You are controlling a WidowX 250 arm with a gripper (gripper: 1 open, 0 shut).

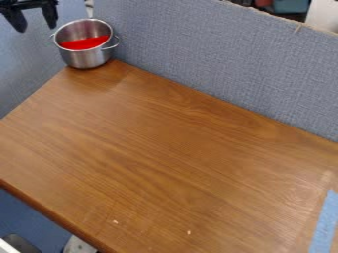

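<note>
A steel pot (86,57) with two side handles and red inside (85,42) stands at the far corner of the wooden table, against the grey-blue partition. The black gripper (34,16) hangs at the top left edge of the camera view, above and left of the pot and apart from it. Its two dark fingers point down and are spread open, with nothing seen between them. The upper part of the gripper is out of frame.
The wooden table (172,158) is clear across its middle and front. Grey-blue partition panels (224,69) border the back and left. A strip of blue tape (323,222) lies at the right edge.
</note>
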